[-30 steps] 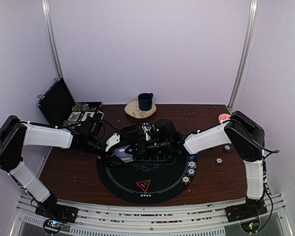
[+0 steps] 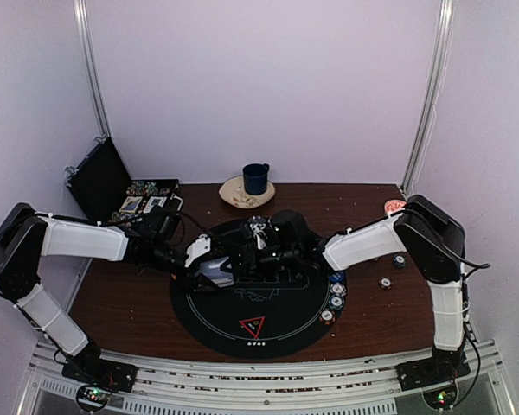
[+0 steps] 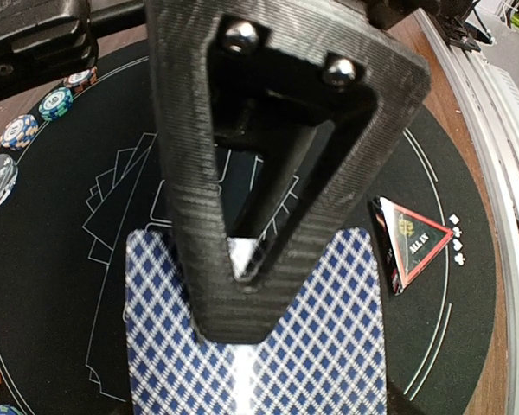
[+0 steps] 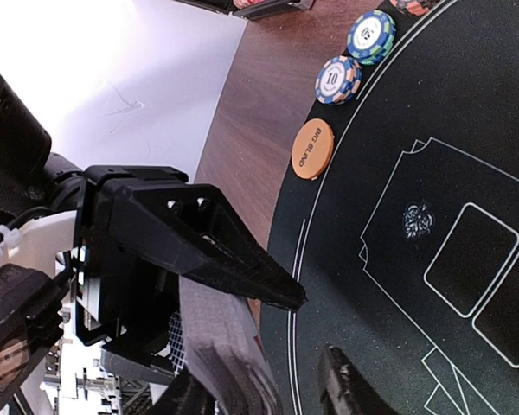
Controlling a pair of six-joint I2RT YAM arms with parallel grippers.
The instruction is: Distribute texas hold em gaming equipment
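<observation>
A blue-and-white checkered deck of cards (image 3: 329, 337) fills the lower left wrist view, with a finger of my right gripper over its face. In the top view my right gripper (image 2: 235, 264) meets the left one at the deck, above the black round mat (image 2: 216, 320). In the right wrist view one black finger (image 4: 242, 268) shows beside the mat; the fingers' exact state is unclear in both. A triangular ALL IN marker (image 3: 411, 242) lies near the mat's front, and an orange BIG BLIND disc (image 4: 313, 149) by its rim.
An open case (image 2: 104, 177) stands at back left, a mug (image 2: 255, 178) on a plate (image 2: 236, 198) at the back. Chips (image 2: 336, 302) line the mat's right edge; dice-like small items (image 2: 385, 283) lie farther right. The front corners of the wooden table are clear.
</observation>
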